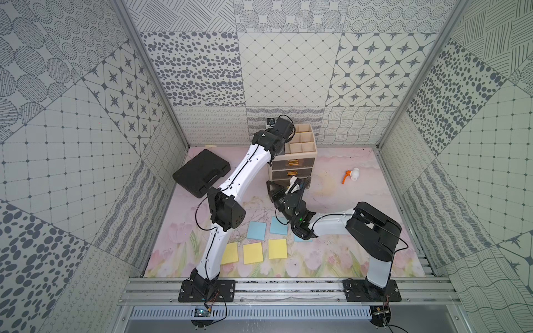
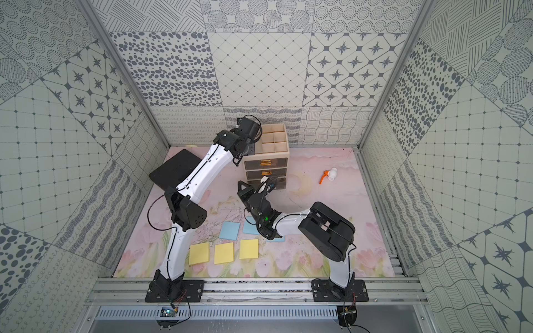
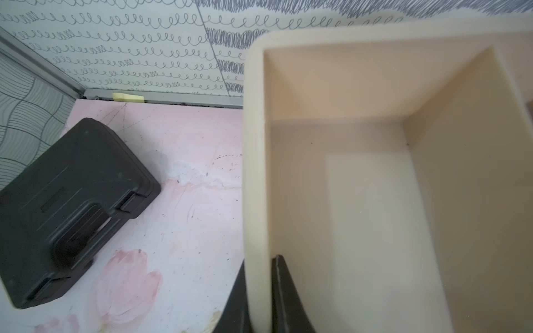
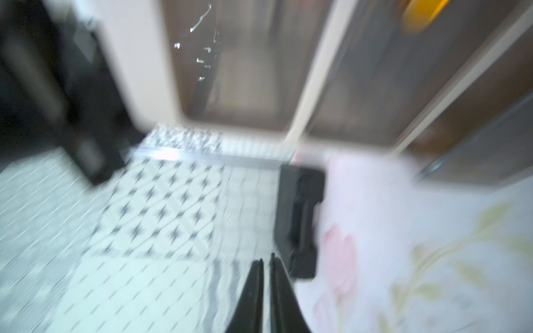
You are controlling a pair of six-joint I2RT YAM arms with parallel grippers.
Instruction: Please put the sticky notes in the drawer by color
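The drawer cabinet (image 1: 302, 172) stands at the back centre, angled; its upper drawers look shut and the bottom one partly open, with orange handles on the front. My left gripper is shut on the cabinet's upper left wall, one finger outside and one inside the compartment. In front of the cabinet's lower part, my right gripper is slightly open, a narrow gap between its fingertips and nothing in it. Blue sticky notes (image 1: 256, 230) lie in a row on the table, the rightmost partly behind the right arm. Below them lie yellow sticky notes (image 1: 253, 252).
A black case (image 1: 201, 172) lies to the left of the cabinet. An orange and white object (image 1: 351, 174) rests to its right. Top compartments of the cabinet (image 2: 272, 137) look empty. The right half of the table is mostly free.
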